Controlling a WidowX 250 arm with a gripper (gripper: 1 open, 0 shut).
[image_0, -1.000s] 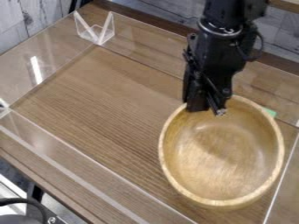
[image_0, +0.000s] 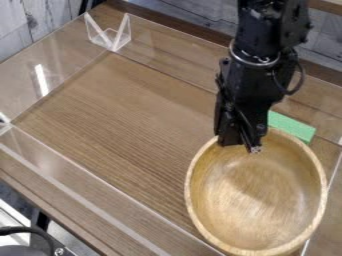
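Note:
The black robot arm reaches down from the top right, its gripper (image_0: 238, 135) at the back left rim of a large pale wooden bowl (image_0: 254, 198), which lies on the right side of the table. The gripper looks shut; whether the rim is between its fingers cannot be told.
A green flat object (image_0: 291, 127) lies behind the bowl. A clear plastic holder (image_0: 110, 32) stands at the back left. The wooden table (image_0: 107, 120) is clear across its left and middle. A dark cable shows at the bottom left corner.
The bowl has shifted slightly down and right, uncovering more of the green object. The gripper has moved a little with it.

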